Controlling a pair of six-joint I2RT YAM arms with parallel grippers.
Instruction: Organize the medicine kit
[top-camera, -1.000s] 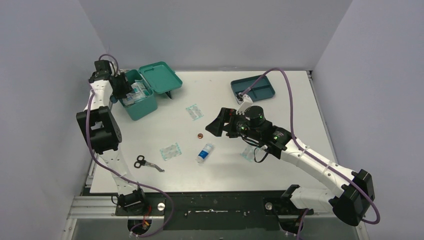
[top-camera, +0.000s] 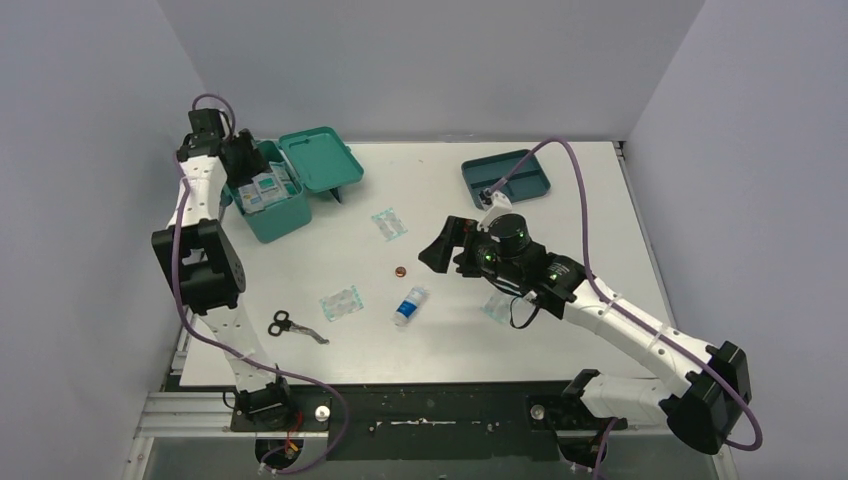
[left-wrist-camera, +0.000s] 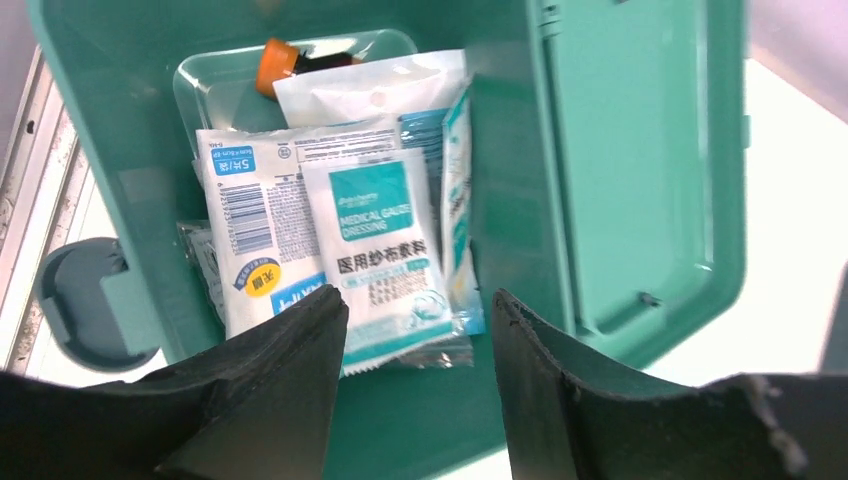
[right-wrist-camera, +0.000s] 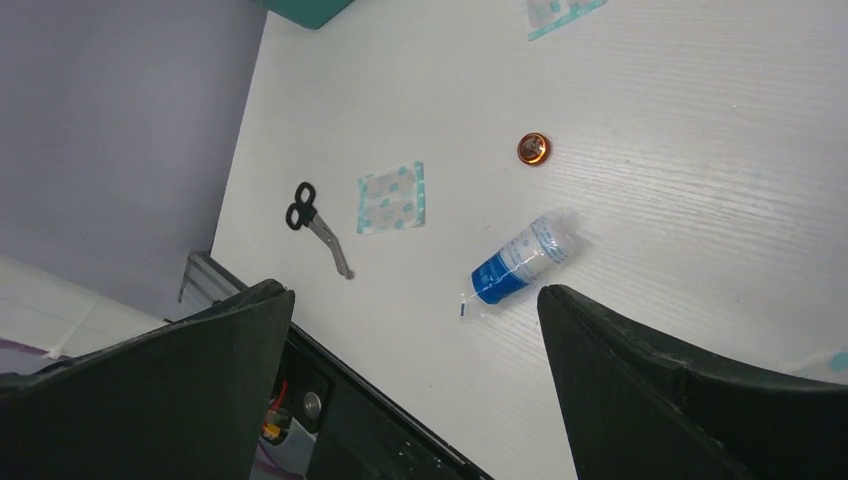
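Observation:
The green medicine box (top-camera: 280, 220) stands open at the far left, its lid (top-camera: 325, 160) folded out to the right. Inside lie several packets, among them a medical gauze dressing (left-wrist-camera: 372, 215) on top, a white barcode packet (left-wrist-camera: 245, 200) and an orange bottle (left-wrist-camera: 277, 68). Above the box my left gripper is part open, nothing between its fingers. Over the table's middle hangs my open, empty right gripper. On the table lie scissors (right-wrist-camera: 318, 230), a bagged blue-and-white roll (right-wrist-camera: 520, 258), a small amber round item (right-wrist-camera: 534, 149) and a gauze packet (right-wrist-camera: 391, 198).
Another packet (top-camera: 389, 224) lies right of the box, and one (top-camera: 497, 307) is partly under the right arm. A dark green divided tray (top-camera: 505, 180) stands at the back right. The front middle of the table is mostly clear.
The left gripper has moved slightly farther back over the box, showing more of the packets. The right gripper has shifted slightly right. The loose table items have not moved.

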